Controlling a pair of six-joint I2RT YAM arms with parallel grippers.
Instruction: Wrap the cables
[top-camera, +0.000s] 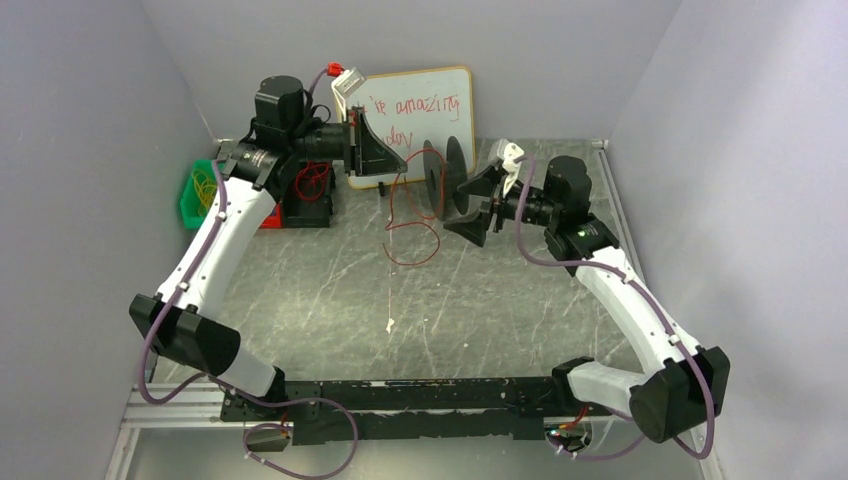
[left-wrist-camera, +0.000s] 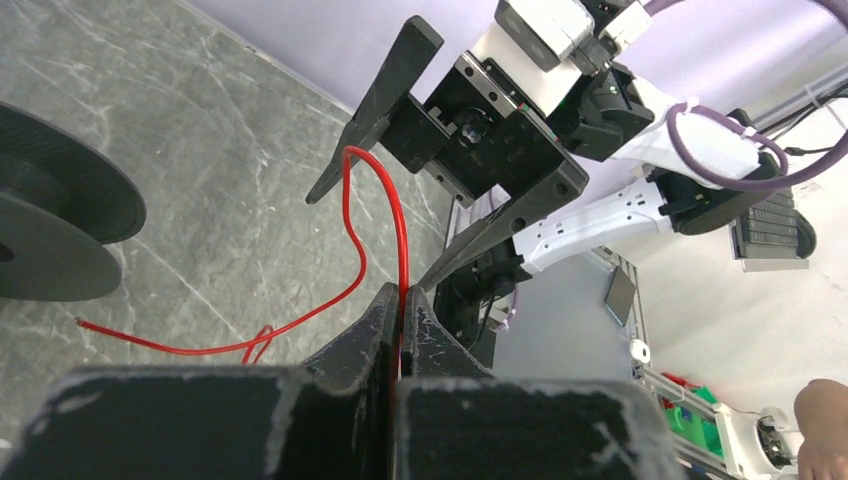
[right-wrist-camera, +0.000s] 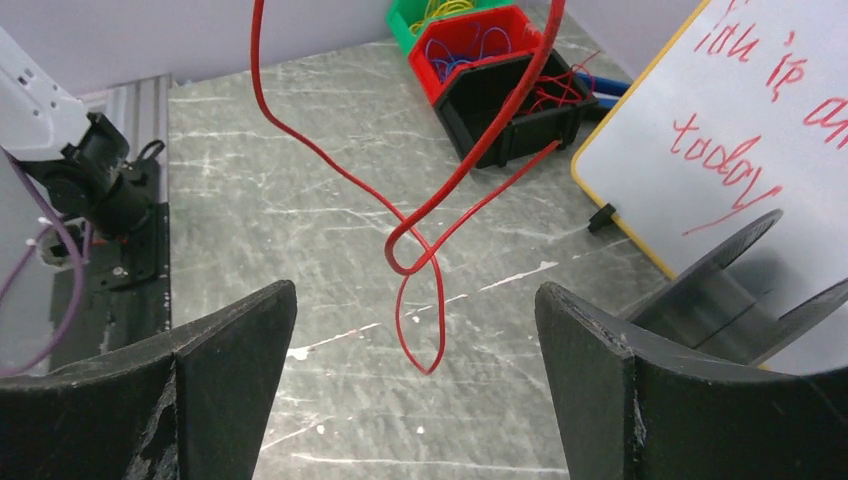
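Observation:
My left gripper (top-camera: 390, 162) is shut on a red cable (left-wrist-camera: 360, 263) and holds it up over the table, left of and in front of the black spool (top-camera: 435, 185). The cable hangs in loops, a lower loop and loose end near or on the table. My right gripper (top-camera: 465, 205) stands open just right of the spool, facing left, with the hanging cable between and beyond its fingers in the right wrist view (right-wrist-camera: 430, 240), not gripped. The spool stands on its rims in front of the whiteboard.
Bins (right-wrist-camera: 470, 110) with coloured cables stand at the back left, partly behind my left arm. A whiteboard (top-camera: 365, 100) with red writing leans at the back. The front and middle of the marble table (top-camera: 330, 300) are clear.

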